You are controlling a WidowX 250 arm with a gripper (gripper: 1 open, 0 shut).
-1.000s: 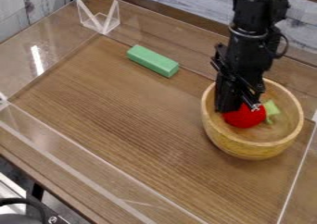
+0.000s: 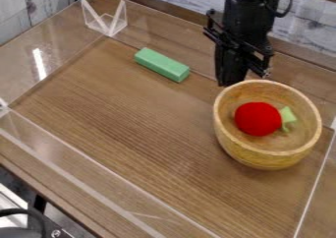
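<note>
My black gripper [image 2: 227, 67] hangs above the back rim of a wooden bowl [image 2: 237, 144], its tip pointing down with nothing visible between its fingers; it looks shut. In the bowl lie a red round object [image 2: 257, 117] and a pale green piece [image 2: 289, 120] beside it. A green block [image 2: 161, 65] lies on the wooden table [image 2: 105, 134], left of the gripper.
A clear open-topped holder [image 2: 105, 16] stands at the back left. The middle and front of the table are clear. The table's edges show at left and back, with a dark cable at lower left.
My gripper has moved up and back, out from over the red object in the bowl to above the bowl's back rim. The red object is now uncovered.
</note>
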